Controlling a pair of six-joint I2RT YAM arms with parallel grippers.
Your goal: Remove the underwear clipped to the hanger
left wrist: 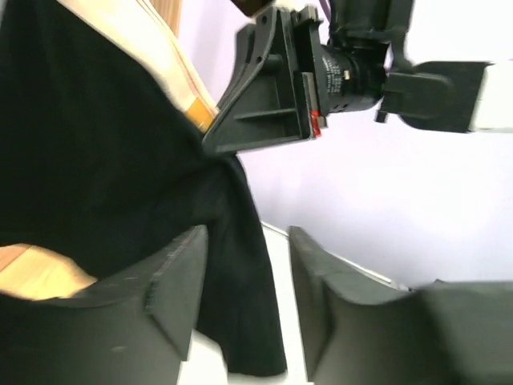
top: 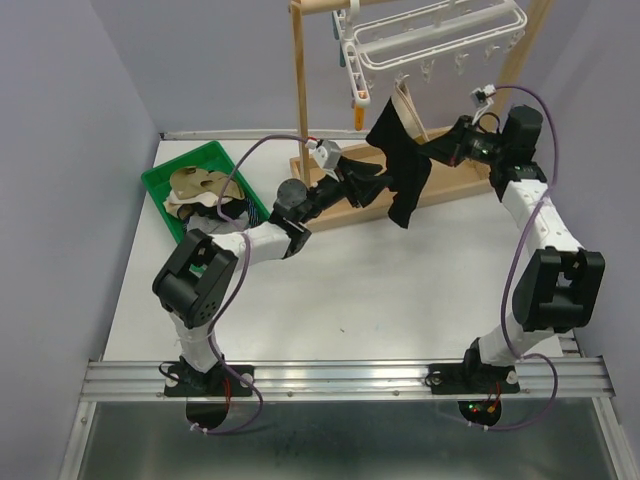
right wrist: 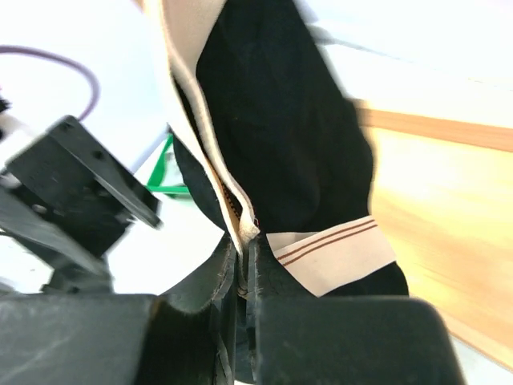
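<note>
The underwear, black cloth (top: 402, 165) with a beige band (top: 406, 110), hangs slanted below the white clip hanger (top: 440, 35). The top end of the band reaches up to the hanger's clips; whether one still grips it I cannot tell. My right gripper (top: 436, 148) is shut on the underwear; in the right wrist view the folded beige edge (right wrist: 228, 192) runs down between its fingertips. To the left of the cloth is my left gripper (top: 378, 180), fingers apart. In the left wrist view the black cloth (left wrist: 120, 184) shows behind its spread fingers (left wrist: 178, 277), apparently not pinched.
A green basket (top: 165, 180) with beige, white and dark cloths stands at the left. Wooden posts (top: 301, 90) and a wooden base (top: 450, 180) carry the hanger. The front of the white table (top: 330, 290) is bare.
</note>
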